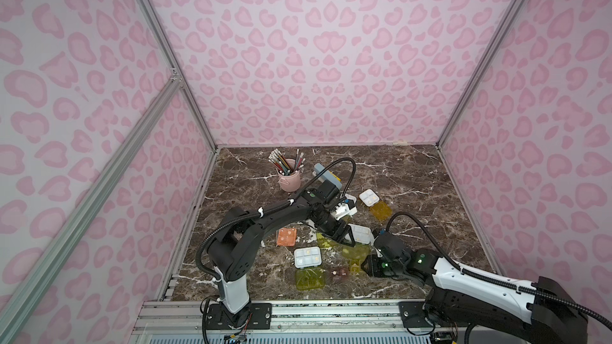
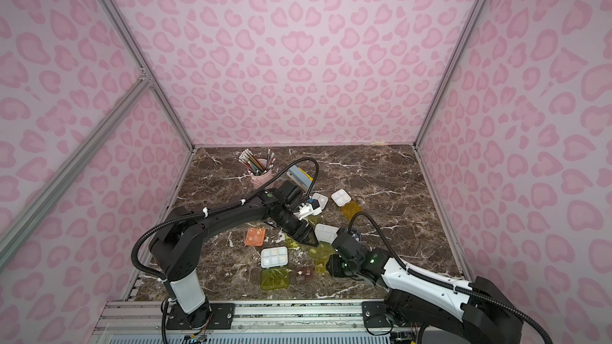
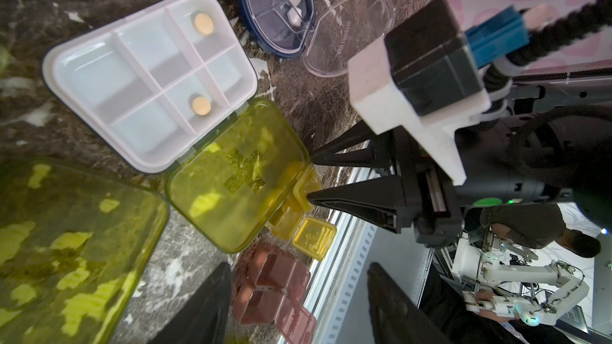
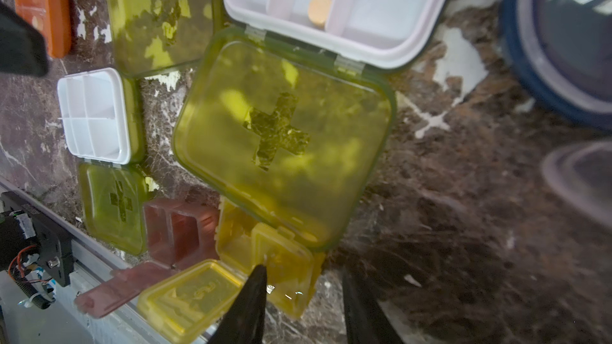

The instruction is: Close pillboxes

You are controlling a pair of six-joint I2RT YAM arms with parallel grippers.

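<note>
A six-compartment white pillbox [image 3: 137, 67] with two pills lies open, its green translucent lid [image 3: 236, 172] flat toward my right gripper. The right gripper's fingertips are at that lid's outer edge, by small yellow boxes [image 4: 165, 299]; what is between them is hard to see. My left gripper [image 1: 347, 239] hangs over the middle boxes, its fingers apart in the left wrist view. A navy round box [image 3: 275, 0] with white pills lies open, as do a brown box [image 3: 267, 280] and another green-lidded box [image 1: 308, 256]; an orange box [image 1: 286, 236] is shut.
A pink cup of brushes [image 1: 289, 181] stands at the back left beside a blue-grey item [image 1: 327, 174]. A small white box [image 1: 369, 197] with an amber lid lies farther back. The table's back corners are clear; the metal rail borders the front edge.
</note>
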